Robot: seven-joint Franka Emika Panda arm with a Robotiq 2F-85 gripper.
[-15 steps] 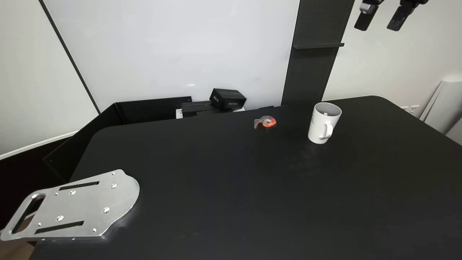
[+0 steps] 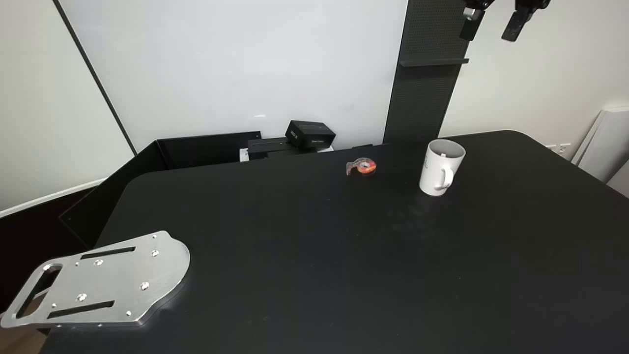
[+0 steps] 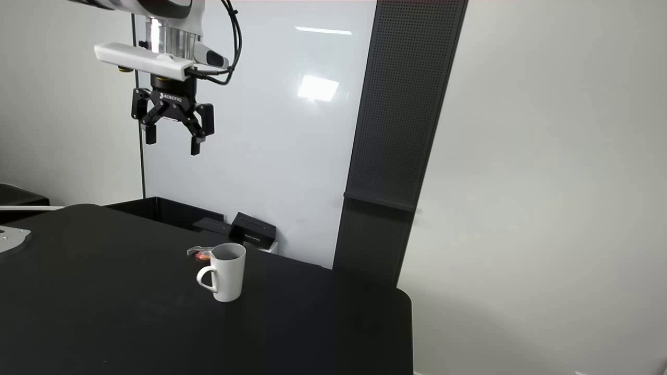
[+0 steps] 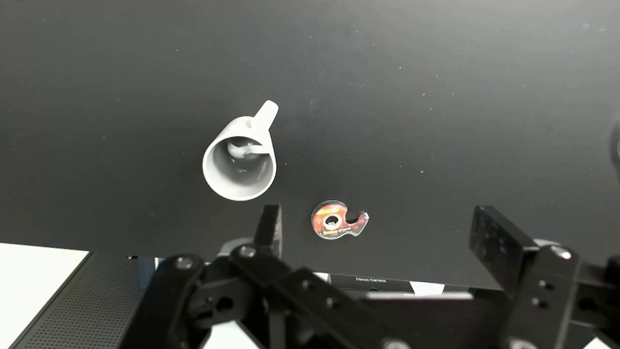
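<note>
A white mug (image 2: pixel 436 171) stands upright on the black table, its handle showing at the side. Looking down into the mug (image 4: pixel 239 163) from the wrist, I see a white object inside it, too unclear to name. A small clear tape dispenser with an orange-red roll (image 4: pixel 331 220) lies flat near the table's back edge; in exterior view 2 the mug (image 3: pixel 229 273) partly covers it. High above the table, my gripper (image 3: pixel 173 149) is open and pointing down. Nothing is between its fingers, and it touches neither object.
At the front left lies a silver metal plate (image 2: pixel 118 277) with slots. Behind the back edge, a black box (image 2: pixel 310 134) sits in a dark tray (image 2: pixel 200 152). A pegboard panel (image 3: pixel 400 125) stands at the wall. The table's middle is bare.
In exterior view 1 my gripper has shifted a little to the left and stays open. The mug, tape and metal plate have not moved.
</note>
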